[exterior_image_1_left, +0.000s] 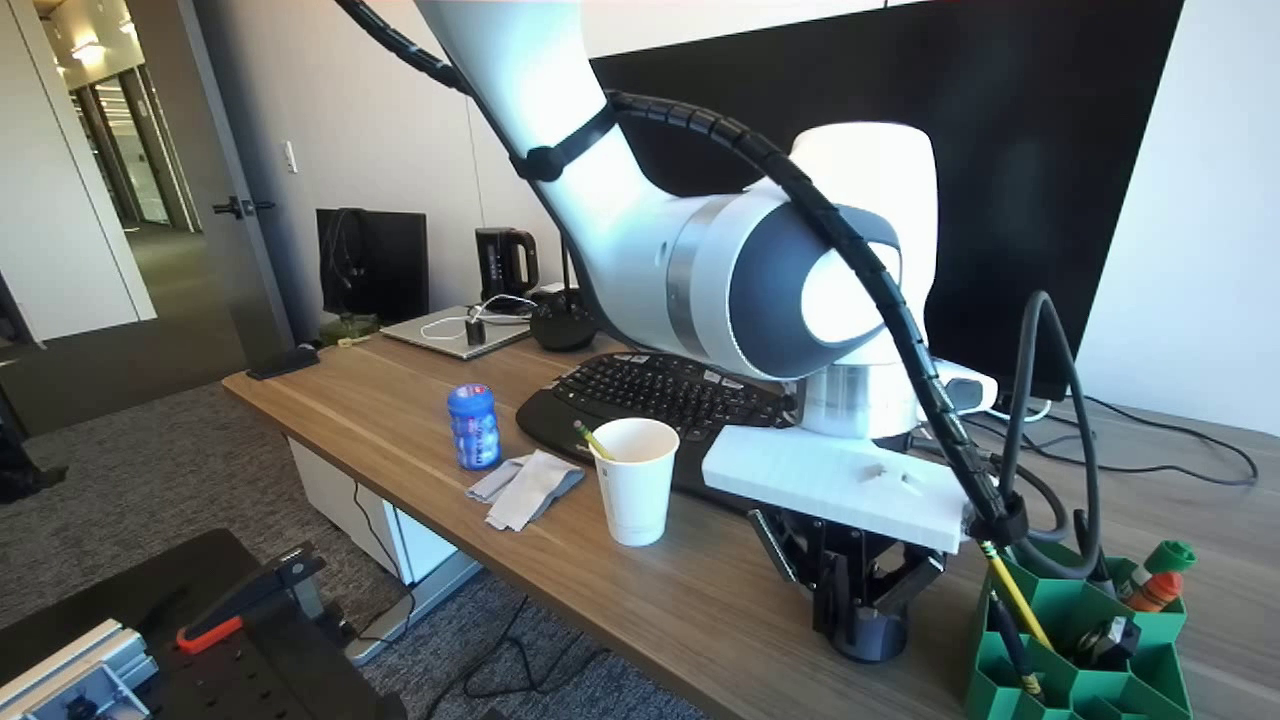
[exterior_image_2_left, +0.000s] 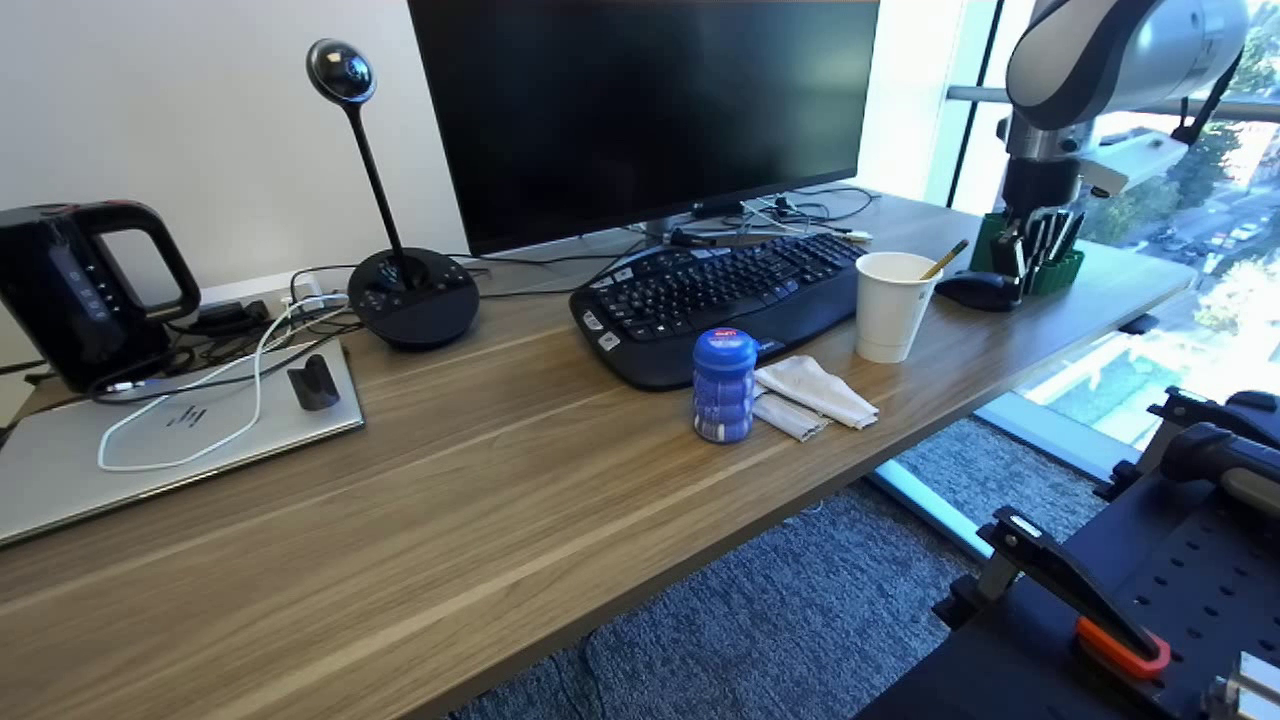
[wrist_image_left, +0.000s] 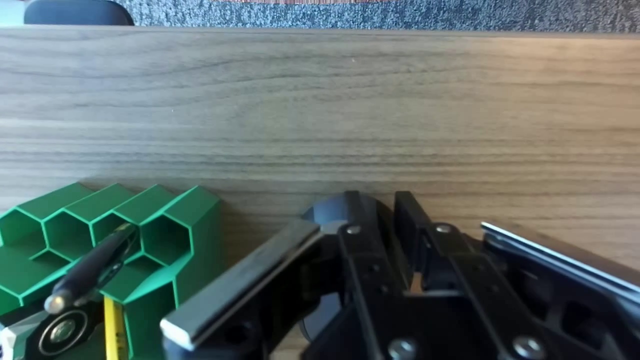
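Observation:
A dark computer mouse (exterior_image_1_left: 872, 642) lies on the desk beneath my gripper (exterior_image_1_left: 849, 614) in exterior view 1. The wrist view has the mouse (wrist_image_left: 327, 211) partly hidden under my gripper. A narrow gap separates the two black fingers, so the fingers are only partly open. The left finger (wrist_image_left: 354, 210) crosses over the mouse, and I make out nothing gripped in the gap. Exterior view 2 also shows the mouse (exterior_image_2_left: 979, 292) on the desk, just left of the fingers.
Close beside the gripper stands a green honeycomb organizer (exterior_image_1_left: 1086, 696) with pens and markers. To the other side are a white cup (exterior_image_1_left: 636, 492) holding a pencil, a keyboard (exterior_image_1_left: 576, 408), folded cloth (exterior_image_1_left: 528, 488) and a blue container (exterior_image_1_left: 475, 426). Bare desk lies toward the front edge.

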